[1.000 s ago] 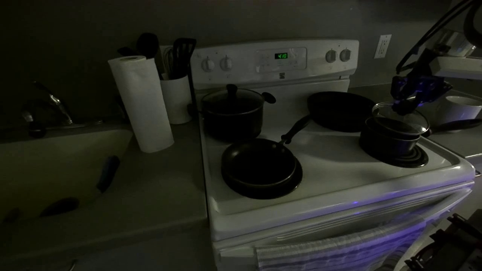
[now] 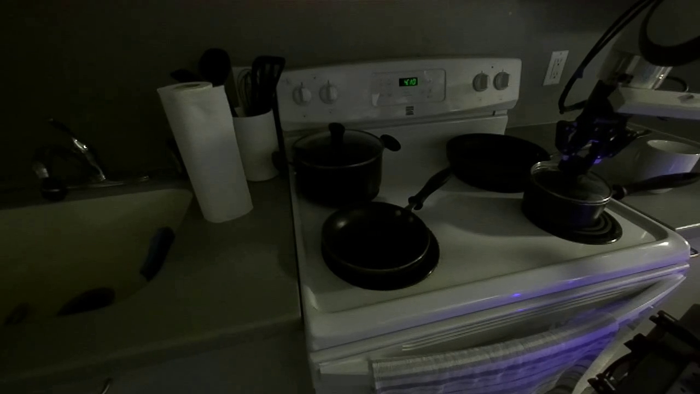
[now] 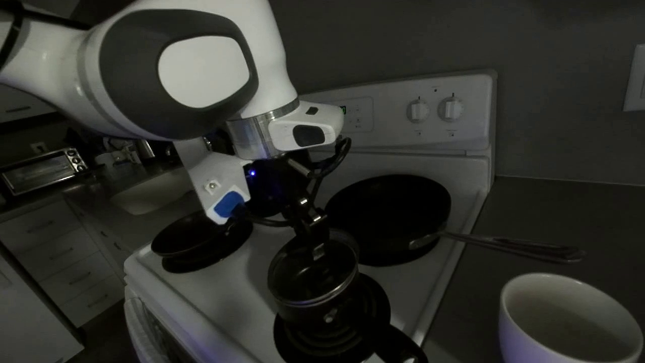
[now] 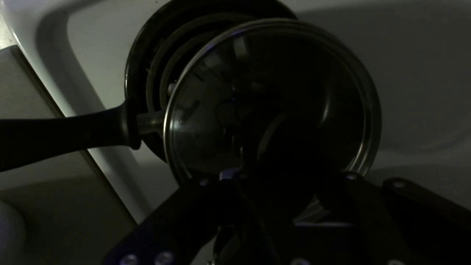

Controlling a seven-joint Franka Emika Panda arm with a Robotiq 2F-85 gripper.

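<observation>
My gripper reaches down over the small saucepan on the front right burner. It is shut on the knob of a glass lid; the knob itself is mostly hidden by the dark fingers. Seen from the wrist, the metal-rimmed lid covers the pan's mouth, and the pan's black handle points left. In the second exterior view the lid appears to lie on the saucepan's rim, though darkness hides whether it is fully seated.
A large black pan stands close behind the saucepan. An empty frying pan and a lidded pot occupy the left burners. On the right counter sits a white bowl. Bare stovetop lies between the front burners.
The gripper and lid have moved down and left in exterior view 1. The lid, earlier raised slightly above the saucepan, now lies over its mouth.
</observation>
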